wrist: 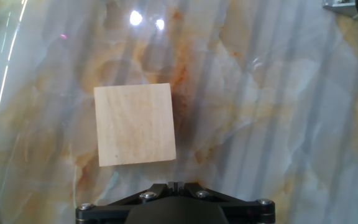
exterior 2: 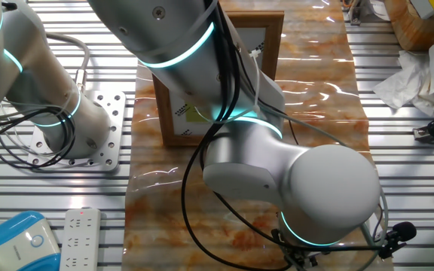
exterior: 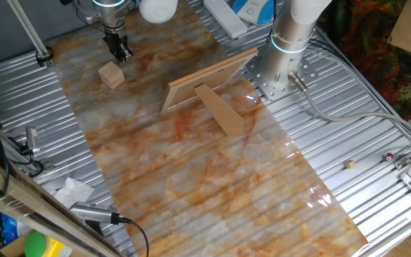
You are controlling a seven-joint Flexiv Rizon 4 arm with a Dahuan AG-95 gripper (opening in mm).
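A pale wooden cube rests on the marbled sheet, seen from above in the wrist view. My gripper enters at the bottom edge of that view, its black fingers drawn together and nothing visible between them. In exterior view 1 the gripper hangs just behind and to the right of the wooden cube, apart from it. The arm hides the cube in exterior view 2.
A wooden picture frame stands propped on its back leg, close to the arm's base. A power strip lies at the back. The front of the marbled sheet is clear.
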